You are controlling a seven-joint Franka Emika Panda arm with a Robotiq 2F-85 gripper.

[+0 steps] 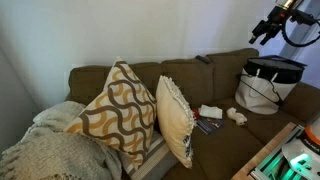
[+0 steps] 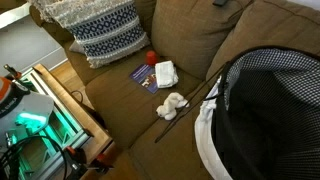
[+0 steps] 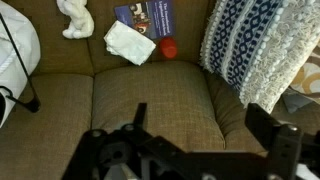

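Observation:
My gripper hangs open over the sofa seat, its dark fingers [image 3: 139, 116] wide apart with nothing between them. Exterior view 1 has the gripper [image 1: 258, 40] high at the upper right, well above the sofa. On the seat lie a small white plush toy [image 2: 172, 105], a folded white cloth [image 2: 166, 75], a red object [image 2: 151, 58] and a dark blue booklet [image 2: 143, 76]. In the wrist view the plush toy [image 3: 76, 18], cloth [image 3: 129, 43], red object [image 3: 168, 47] and booklet [image 3: 147, 17] sit near the top edge, beyond the fingers.
A black-topped white hamper [image 1: 270, 82] stands at one end of the sofa. Patterned pillows [image 1: 118, 112] and a crumpled blanket [image 1: 60, 155] fill the other end. A dark item [image 1: 203, 59] rests on the backrest. Bare seat cushion [image 3: 150, 100] lies below the gripper.

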